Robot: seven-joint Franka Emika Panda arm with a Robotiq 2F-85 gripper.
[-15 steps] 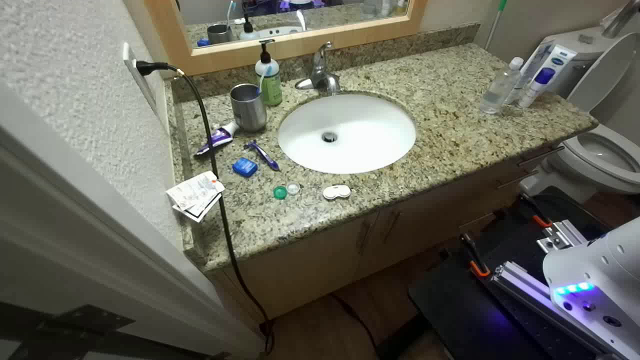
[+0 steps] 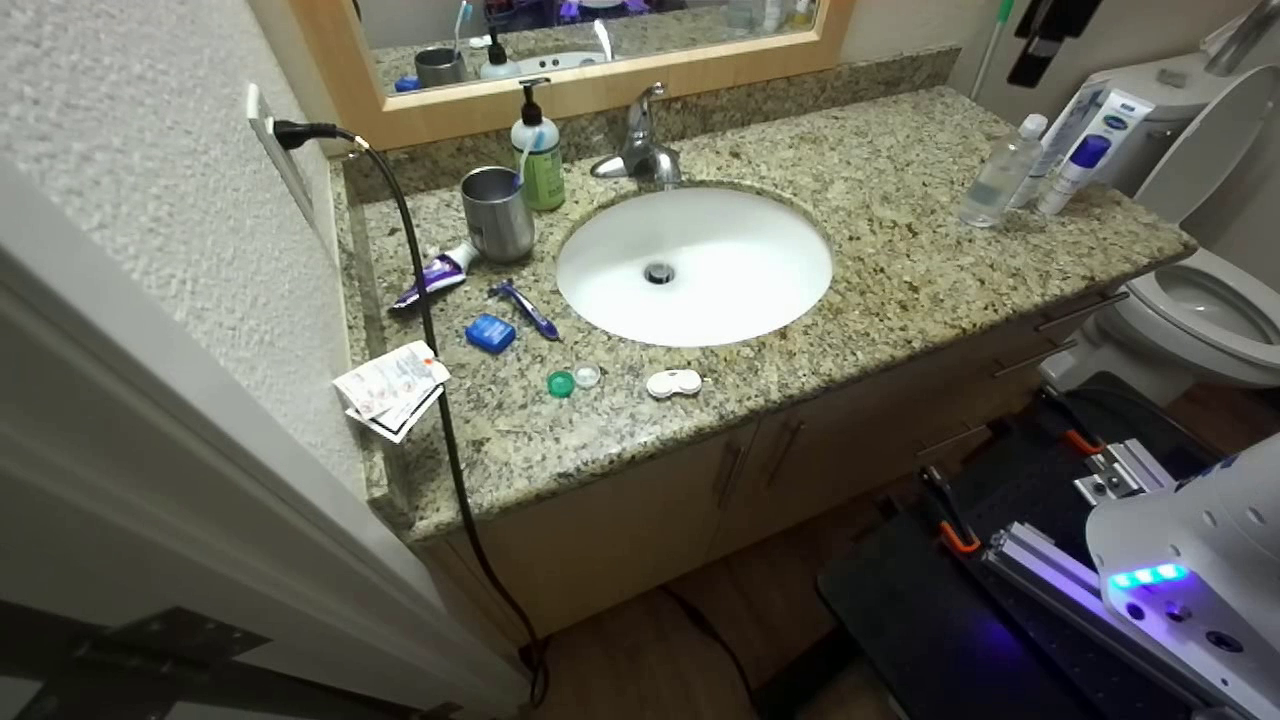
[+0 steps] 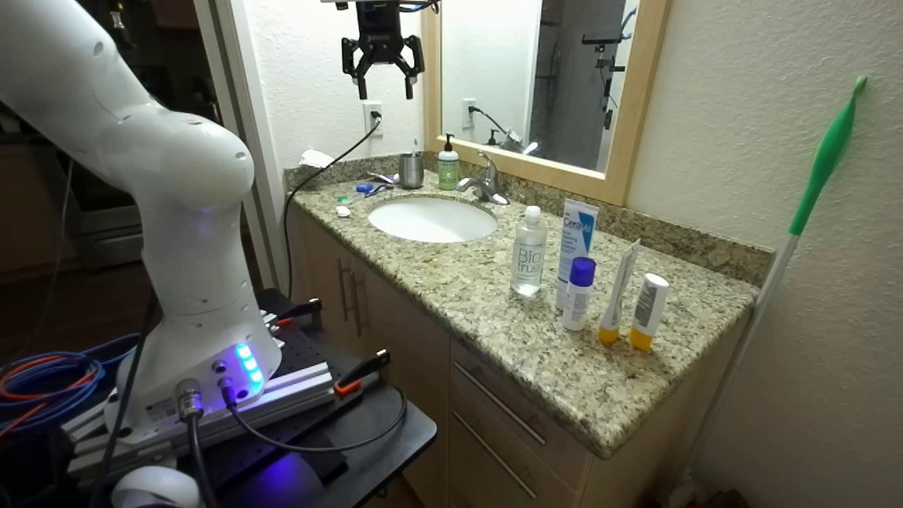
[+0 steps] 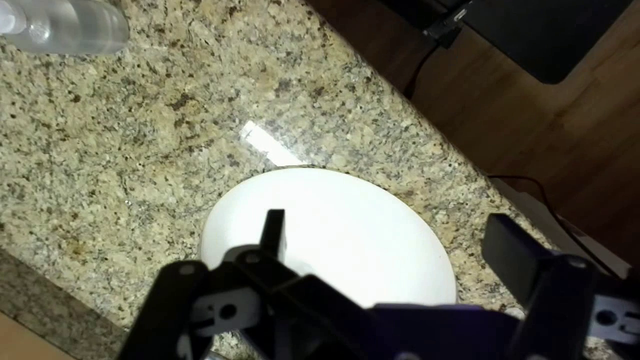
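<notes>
My gripper (image 3: pixel 386 92) hangs high above the counter, its fingers spread and nothing between them. From the wrist view, the white sink (image 4: pixel 360 240) lies below the open fingers, and a clear bottle (image 4: pixel 78 27) shows at the upper left. On the counter left of the sink in exterior view 1 are a green cap (image 2: pixel 560 384), a white cap (image 2: pixel 587 376), a blue floss box (image 2: pixel 489 334), a purple razor (image 2: pixel 528 311), a purple toothpaste tube (image 2: pixel 434 278) and a metal cup (image 2: pixel 497 216) with a toothbrush in it, and in front of the sink is a white contact lens case.
A soap bottle (image 3: pixel 448 165) and the faucet (image 3: pixel 487 179) stand behind the sink. Toward the right end are a Biotrue bottle (image 3: pixel 528 254), a CeraVe tube (image 3: pixel 577 233) and several small tubes. A black cable (image 2: pixel 422 270) crosses the left end. The counter just right of the sink is clear.
</notes>
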